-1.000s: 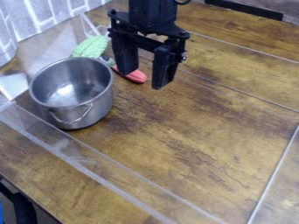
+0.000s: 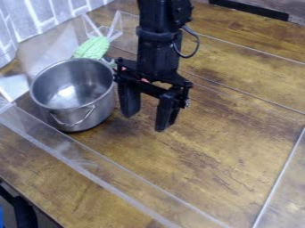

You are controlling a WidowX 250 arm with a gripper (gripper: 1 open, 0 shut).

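Observation:
My black gripper (image 2: 149,110) hangs low over the wooden table, just right of a steel pot (image 2: 71,85), its fingers apart with nothing visible between them. A small red object (image 2: 143,78) lies behind the gripper, mostly hidden by it. A pale green vegetable-like item (image 2: 93,48) rests behind the pot.
Clear plastic panels (image 2: 107,169) border the work area at left and right. A white cloth-like piece (image 2: 13,86) sits left of the pot. The wooden table (image 2: 215,160) is bare to the right and in front.
My gripper has descended toward the table beside the pot, covering more of the red object. The pot has stayed in place.

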